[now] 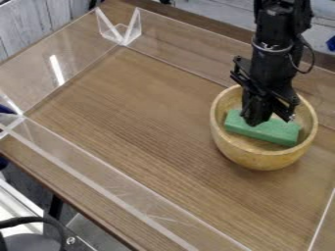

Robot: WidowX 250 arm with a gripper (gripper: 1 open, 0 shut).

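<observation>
A wooden bowl (242,152) sits on the right of the wooden table, holding a green block (273,131) that lies inside it. My black gripper (257,113) reaches down from the top right into the bowl, just over the block's upper left part. Its fingertips are dark and overlap the block, so whether they touch it or hold anything cannot be told.
The table (131,147) is largely bare to the left and front of the bowl. Clear raised panels line its upper left and left side. Black cables (33,230) lie at the bottom left corner, beyond the table's edge.
</observation>
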